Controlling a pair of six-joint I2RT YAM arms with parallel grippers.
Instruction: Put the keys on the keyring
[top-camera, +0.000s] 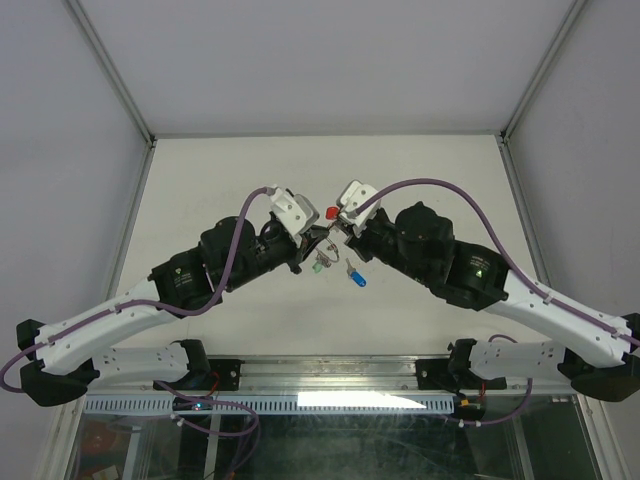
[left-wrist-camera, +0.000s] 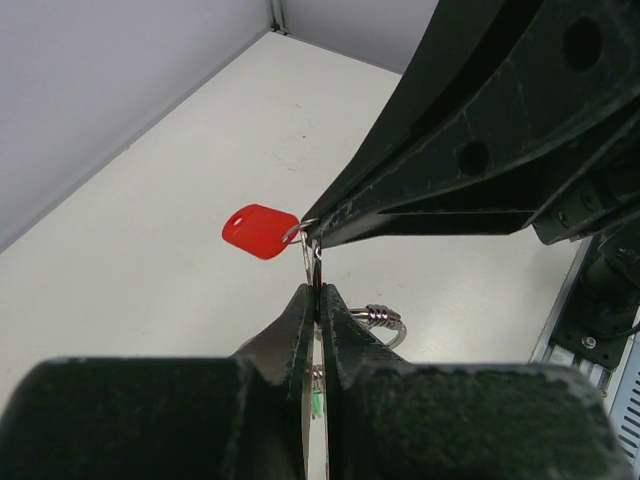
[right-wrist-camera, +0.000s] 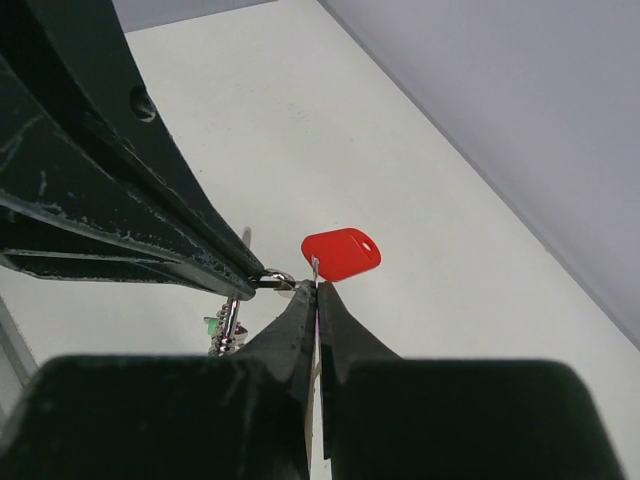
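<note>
In the top view, my left gripper (top-camera: 318, 236) and right gripper (top-camera: 343, 225) almost meet over the table. The red key (right-wrist-camera: 341, 253) has its head beyond my right gripper, which is shut with thin metal between its fingertips, apparently the key's metal end. My left gripper is shut on thin metal, seemingly part of the wire keyring. Its coiled part (left-wrist-camera: 377, 316) shows behind the left fingers. A small curved wire (right-wrist-camera: 277, 279) spans the two sets of fingertips; whether it passes through the key's metal I cannot tell. A green key (top-camera: 317, 267) shows below.
A blue key (top-camera: 357, 277) is alone on the white table (top-camera: 240, 160), just below the right gripper in the top view. Grey walls close in the sides and back. The table surface around is otherwise clear.
</note>
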